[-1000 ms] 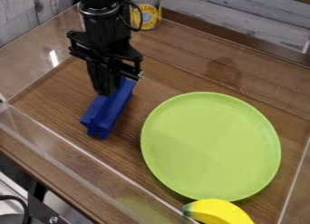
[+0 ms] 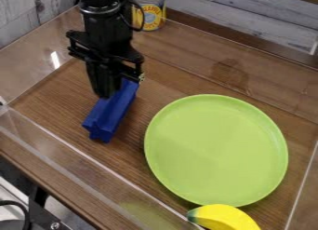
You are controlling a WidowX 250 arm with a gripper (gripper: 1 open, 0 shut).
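Observation:
The black gripper (image 2: pixel 110 77) hangs low over a long blue block (image 2: pixel 107 118) lying on the wooden counter, covering its far end. Whether its fingers are apart or closed on the block is hidden by the dark arm. A large green plate (image 2: pixel 217 148) lies to the right of the block.
A yellow banana (image 2: pixel 224 217) lies at the front edge below the plate. A yellow can (image 2: pixel 152 16) stands at the back behind the arm. The counter (image 2: pixel 236 74) is clear behind the plate. Clear low walls edge the left and front.

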